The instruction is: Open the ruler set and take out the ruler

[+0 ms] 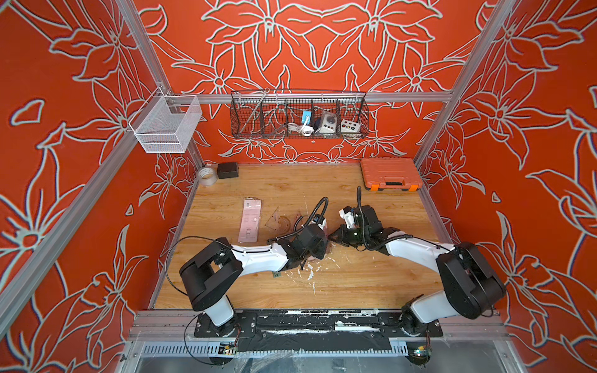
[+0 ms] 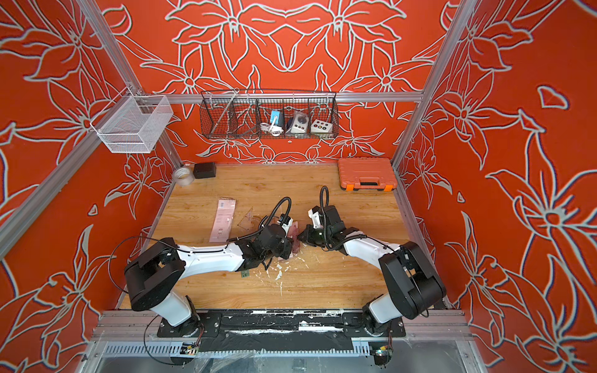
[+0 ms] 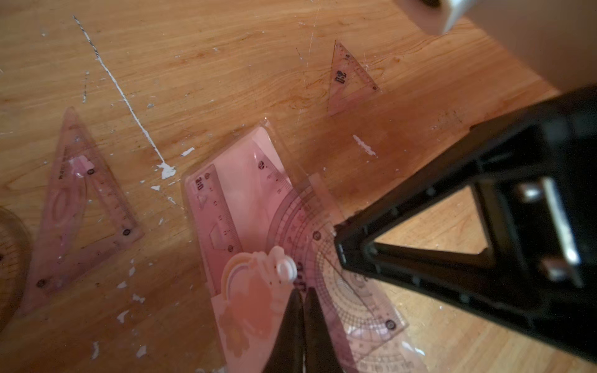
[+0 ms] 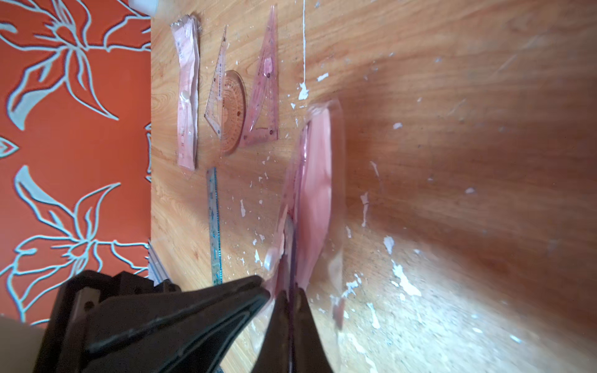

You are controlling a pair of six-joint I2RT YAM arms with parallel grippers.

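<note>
The ruler set, a clear pouch (image 3: 248, 161) with a pink card, a straight ruler (image 3: 214, 214), a protractor (image 3: 311, 223) and a rainbow figure, fills the middle of the left wrist view. My left gripper is shut against its face; whether film is pinched there cannot be told. Seen nearly edge-on in the right wrist view, the pouch (image 4: 320, 168) runs down to my right gripper, whose shut fingertips have the protractor's thin edge between them. Both grippers meet closely at the pouch, hiding most of it from above.
Loose on the table lie triangles (image 3: 68, 211) (image 3: 348, 80), an orange protractor (image 4: 232, 112), a blue ruler (image 4: 214, 223) and a pink packet (image 1: 250, 220). An orange case (image 1: 390, 174) stands at the back right. White scraps litter the front middle.
</note>
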